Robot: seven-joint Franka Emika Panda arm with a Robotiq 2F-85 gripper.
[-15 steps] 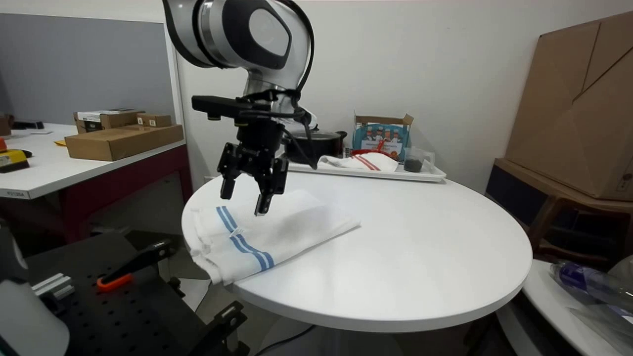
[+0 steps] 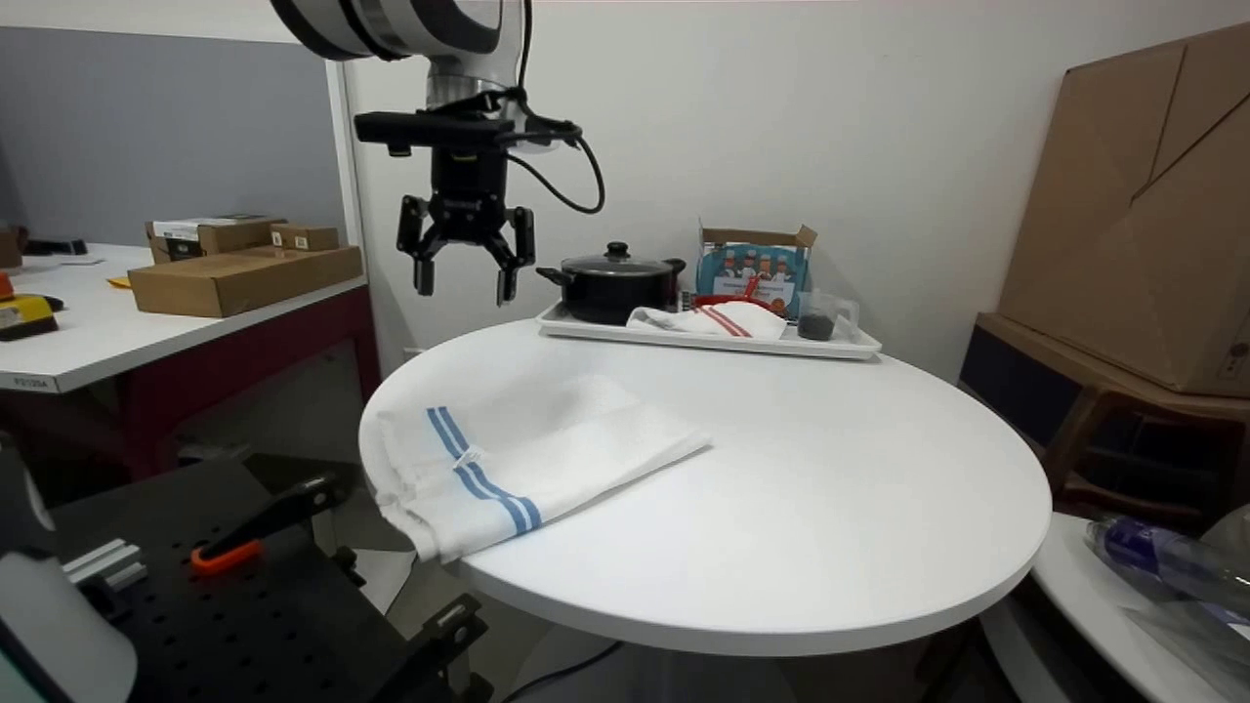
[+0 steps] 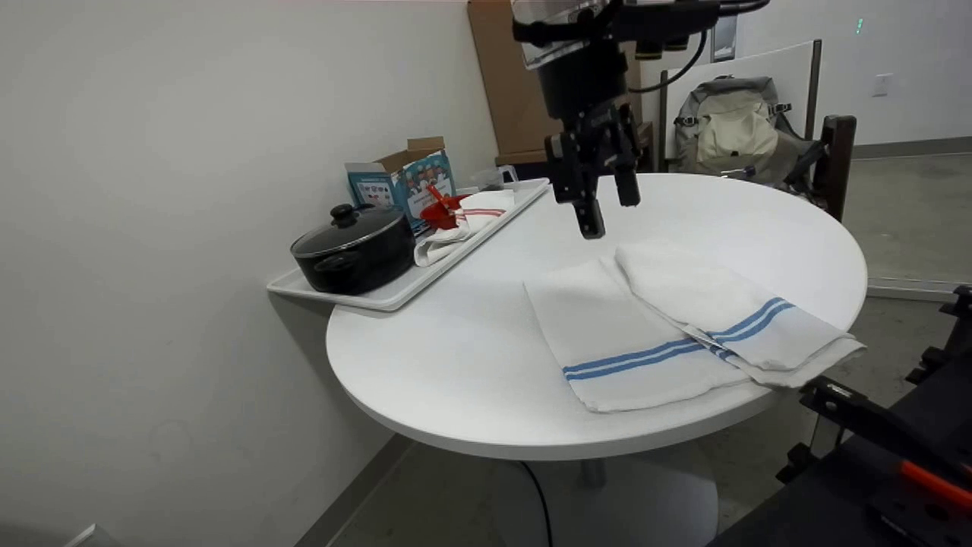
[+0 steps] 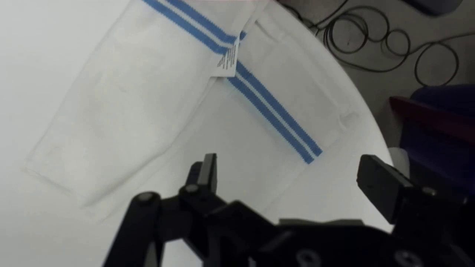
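Note:
A white towel with blue double stripes point(image 2: 562, 457) lies partly folded over itself near the rim of the round white table point(image 2: 820, 504). In the second exterior view the towel's upper layer point(image 3: 702, 292) slants across the lower one, and a corner reaches the table's edge. The wrist view shows the towel point(image 4: 133, 98) with a small printed tag point(image 4: 228, 61) by the stripes. High above the table, clear of the cloth, my gripper point(image 2: 466, 281) points down with its fingers wide apart. Nothing is between its fingers.
A white tray point(image 2: 691, 338) at the table's back holds a black lidded pot point(image 2: 611, 281), a red-striped cloth point(image 2: 727, 318), a blue box point(image 2: 752, 271) and a clear cup point(image 2: 826, 316). The table's right half is bare. A side table with cardboard boxes point(image 2: 234, 281) stands left.
My gripper has risen and shifted left in the first exterior view, away from the towel, fingers still apart. The towel lies the same as before. The pot is now unobstructed.

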